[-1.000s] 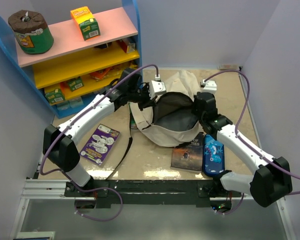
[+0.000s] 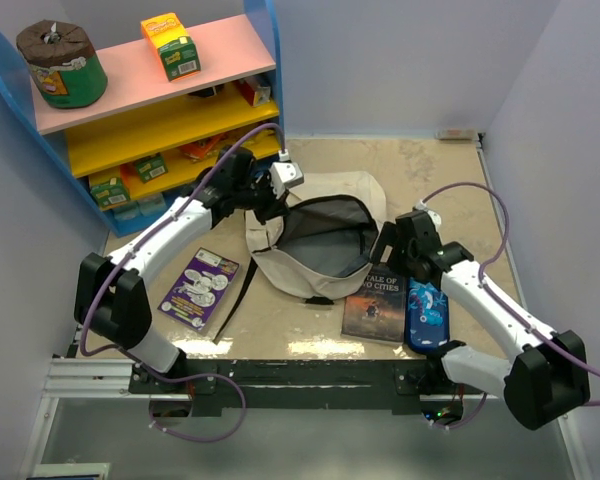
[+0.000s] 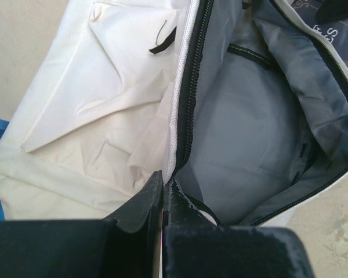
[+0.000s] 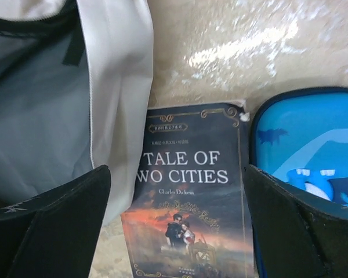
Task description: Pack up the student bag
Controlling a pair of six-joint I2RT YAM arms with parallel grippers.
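Observation:
The cream bag (image 2: 320, 280) lies open in the middle, grey lining showing. My left gripper is shut at the bag's left zipper edge (image 3: 184, 98); whether fabric is between its fingertips I cannot tell. My right gripper stands open above the book "A Tale of Two Cities" (image 4: 188, 220), beside the bag's right side. A blue case (image 4: 301, 139) lies right of that book; a purple book (image 2: 198, 287) lies at the left.
A blue shelf unit (image 2: 160, 125) with boxes and packs fills the back left. Bare counter (image 2: 280, 330) shows in front of the bag and at the back right.
My left gripper has drawn leftward, and the bag's left side with it. My right gripper has moved down and right, off the bag's edge. The bag lies flatter and wider.

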